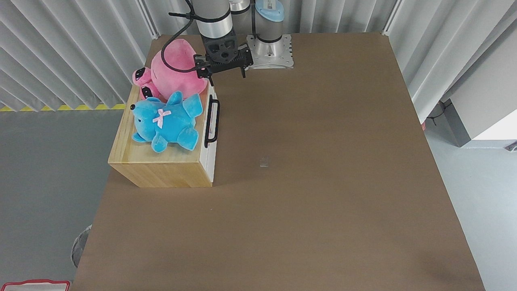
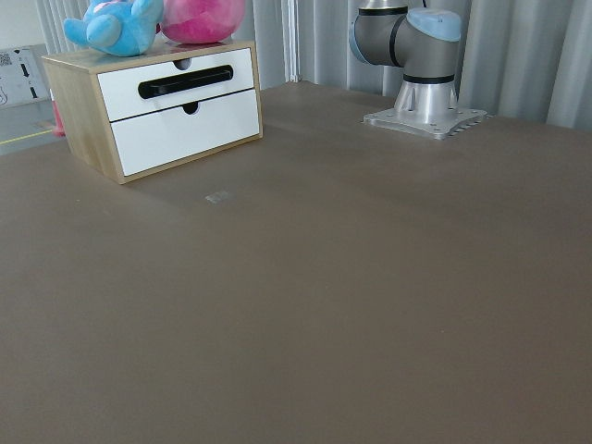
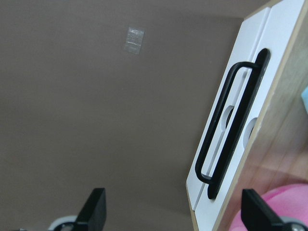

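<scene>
A wooden box with two white drawer fronts, both shut, stands on the left of the table; a black handle is on the upper one. A blue plush toy and a pink plush toy sit on its top. My gripper is open with nothing between its fingers, above the box's back end by the pink toy, the handle ahead of it in the wrist view.
The brown table is clear to the right and front, apart from a small transparent patch. The robot base is bolted at the back edge.
</scene>
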